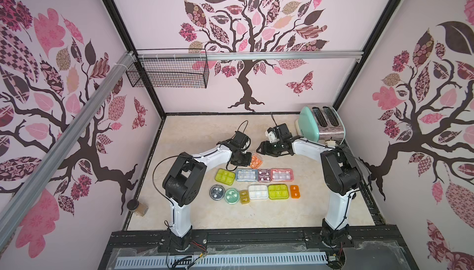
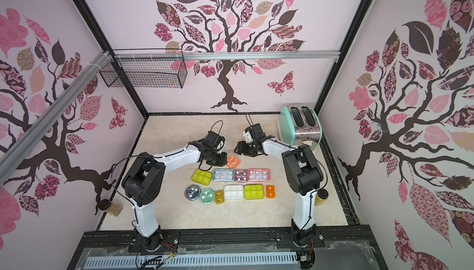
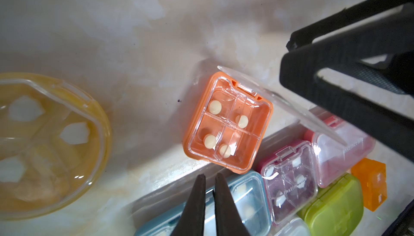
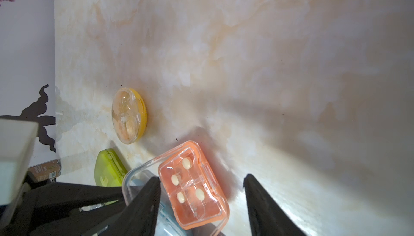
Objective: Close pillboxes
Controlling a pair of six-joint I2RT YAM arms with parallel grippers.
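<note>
An orange pillbox (image 3: 226, 123) with several pale pills in its compartments sits on the table, its clear lid (image 3: 280, 102) raised on the hinge side. Below it in the left wrist view, my left gripper has its fingers close together, only a narrow gap showing; the pillbox lies beyond the tips. My right gripper stands open, its fingers wide apart, with the same orange box (image 4: 202, 214) seen beyond them and nothing held. The left gripper's dark fingers (image 4: 82, 197) reach in from the left of the right wrist view.
Blue (image 1: 246, 174), purple (image 1: 264, 174) and pink (image 1: 282, 174) boxes line up in front of the orange one, with a second row nearer the front edge. A round yellow box (image 3: 38, 149) lies left. A toaster (image 1: 321, 123) fills the back right corner.
</note>
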